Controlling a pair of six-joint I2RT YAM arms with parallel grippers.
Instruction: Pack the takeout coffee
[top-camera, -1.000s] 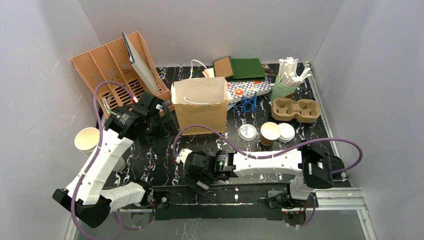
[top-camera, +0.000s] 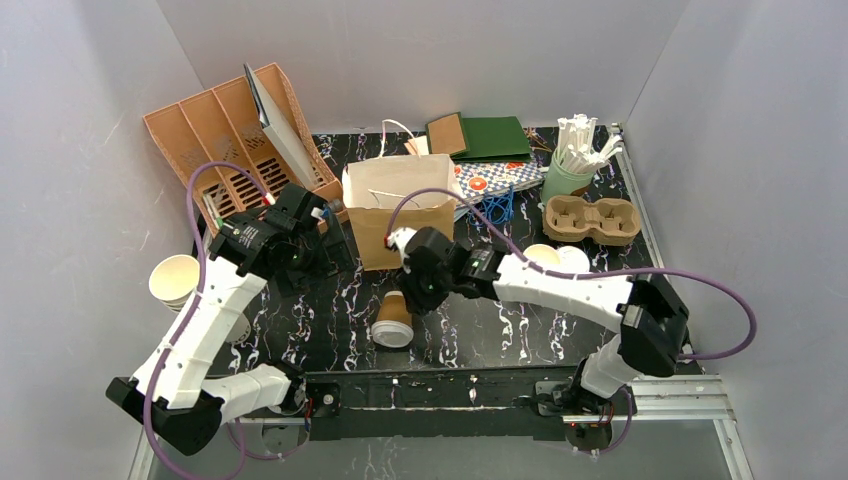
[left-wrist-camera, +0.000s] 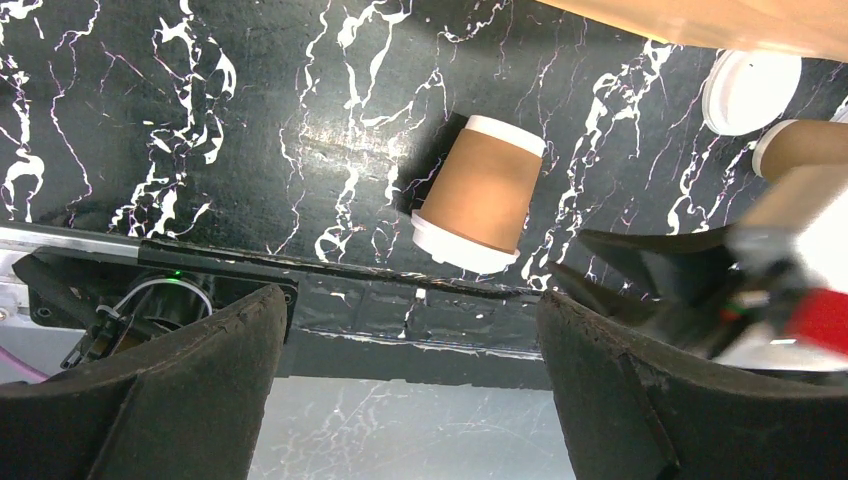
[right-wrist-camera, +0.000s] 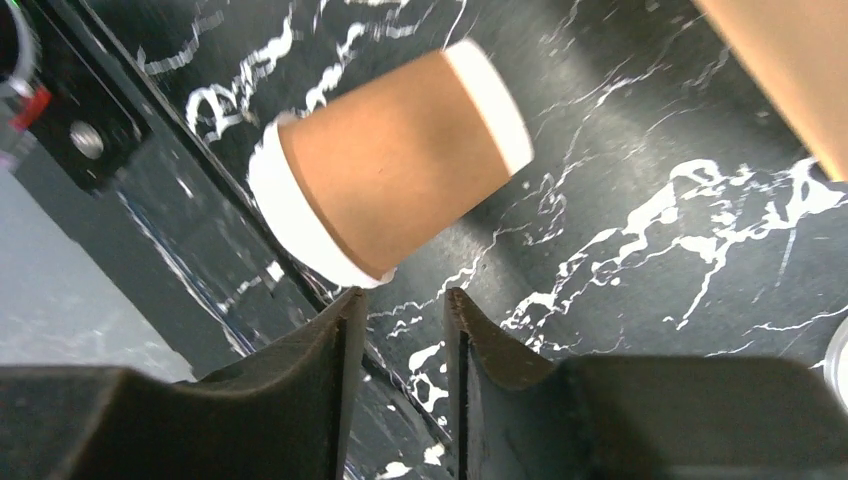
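A brown coffee cup with white lid (top-camera: 391, 315) (left-wrist-camera: 481, 190) (right-wrist-camera: 395, 160) lies on its side on the black marble table by the front edge. Just right of it, my right gripper (top-camera: 418, 295) points down, its fingers a short gap apart, nothing between them. My left gripper (top-camera: 315, 265) hangs left of the open paper bag (top-camera: 400, 230), its fingers wide apart and empty above the table.
At right are a cup (left-wrist-camera: 808, 148), white lids (top-camera: 572, 260) and a cup carrier (top-camera: 590, 218). A straw holder (top-camera: 565, 178), green folder (top-camera: 490, 135) and orange rack (top-camera: 205, 140) stand behind. Stacked cups (top-camera: 175, 275) sit far left.
My right arm has risen and moved back toward the bag, uncovering the lying cup that was hidden under it. The left arm is unchanged.
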